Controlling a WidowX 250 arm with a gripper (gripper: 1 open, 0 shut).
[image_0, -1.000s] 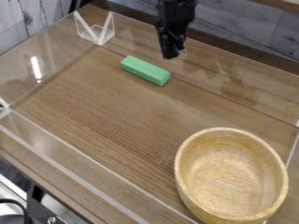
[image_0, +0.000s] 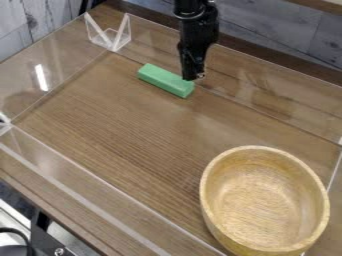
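A green rectangular block (image_0: 166, 80) lies on the wooden table (image_0: 120, 140), toward the back. Just above and behind its right end, my dark gripper (image_0: 194, 72) hangs down from the top of the view. Its fingers are small and dark, and their spread is hard to make out. A large tan round bowl (image_0: 263, 200) sits at the front right.
A clear plastic V-shaped object (image_0: 111, 32) stands at the back left. A grey wall runs behind the table, whose left edge shows at the lower left. The middle and front left of the table are clear.
My gripper has moved slightly down, closer to the green block's right end. The block and bowl are unchanged.
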